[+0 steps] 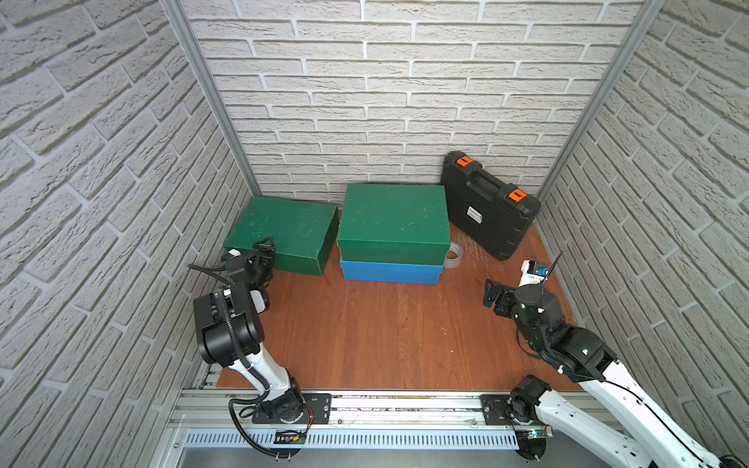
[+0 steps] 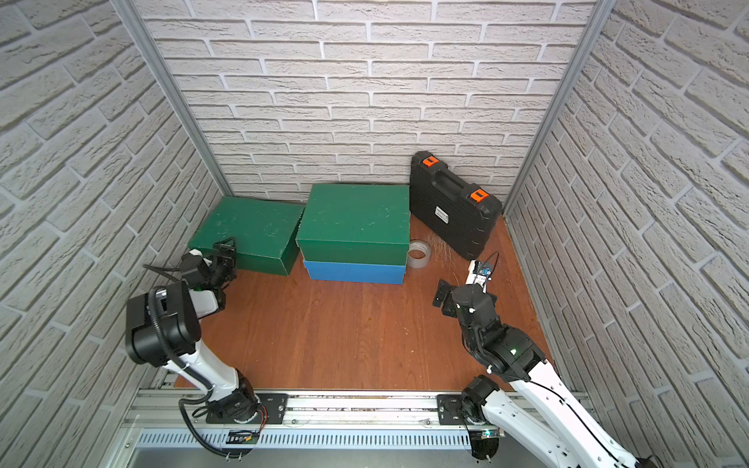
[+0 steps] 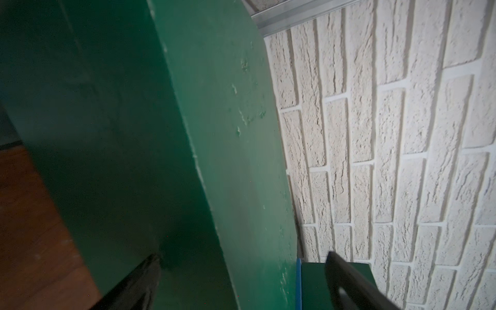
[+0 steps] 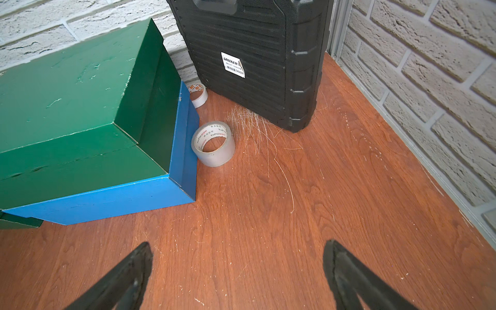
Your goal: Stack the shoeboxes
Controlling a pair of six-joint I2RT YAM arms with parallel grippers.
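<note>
A green shoebox [image 1: 292, 222] lies at the back left of the floor, against the wall corner. Beside it, to the right, another green shoebox [image 1: 394, 214] rests on a blue shoebox [image 1: 391, 271]. My left gripper [image 1: 265, 248] is at the front edge of the left green box. In the left wrist view its open fingers [image 3: 138, 286] spread across that box's front edge, with the box's face close before them; contact cannot be told. Out at the right, my right gripper hangs open over bare floor, nothing between its fingers.
A black case [image 1: 490, 205] leans at the back right. Rolls of tape [image 4: 214, 143] stand between it and the stack, with loose bristles [image 4: 253, 124] on the floor. The middle of the wooden floor [image 1: 374, 335] is clear. Brick walls close in both sides.
</note>
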